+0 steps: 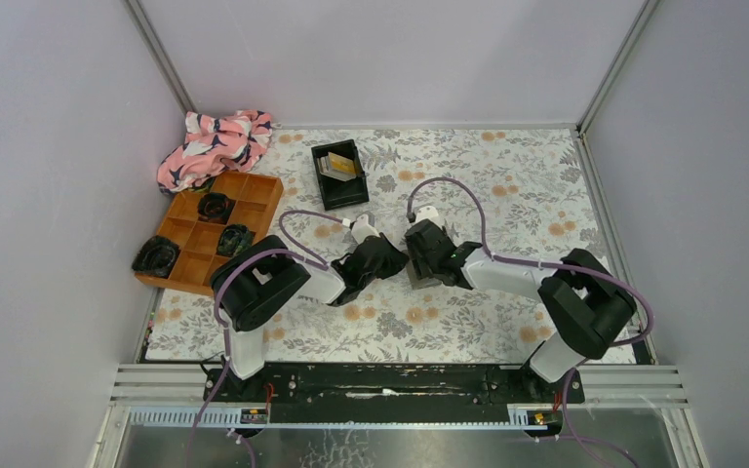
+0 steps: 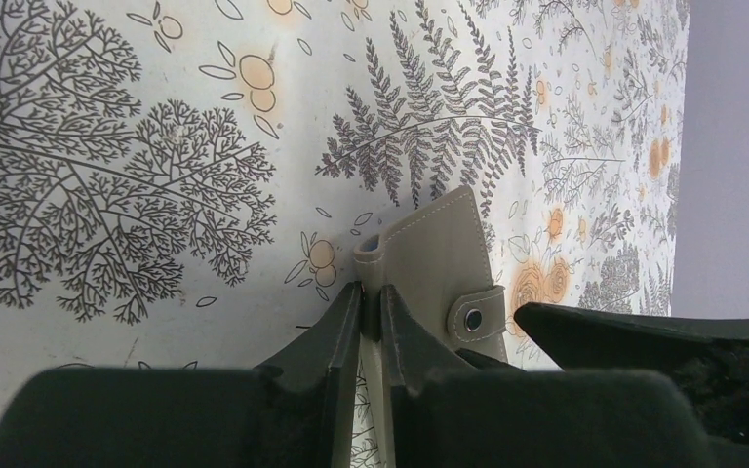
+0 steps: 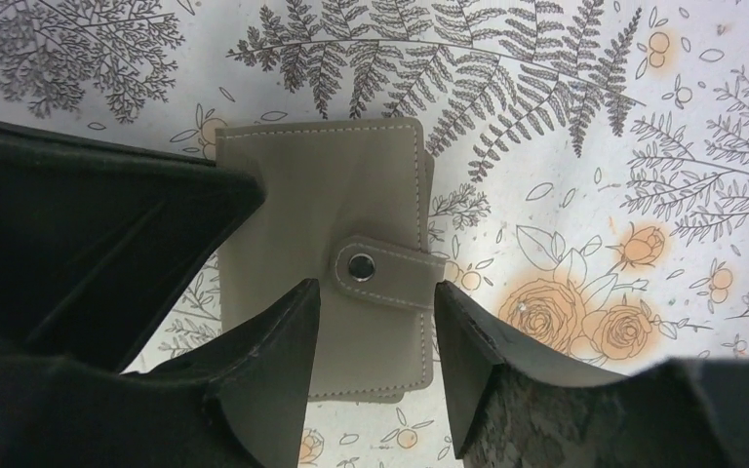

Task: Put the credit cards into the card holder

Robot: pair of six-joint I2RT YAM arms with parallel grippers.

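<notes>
The taupe card holder point(image 3: 322, 185) lies flat on the patterned table, its strap with a metal snap point(image 3: 361, 265) fastened across the front. My left gripper is shut on the holder's side edge, as the left wrist view shows. My right gripper stands open over the holder, fingertips either side of the snap strap. In the top view both grippers cover much of the holder. A black box point(image 1: 351, 195) at the back holds what look like cards point(image 1: 338, 166).
An orange compartment tray point(image 1: 190, 261) with dark items stands at the left, with a pink patterned cloth point(image 1: 210, 146) behind it. The table's right and back right are clear.
</notes>
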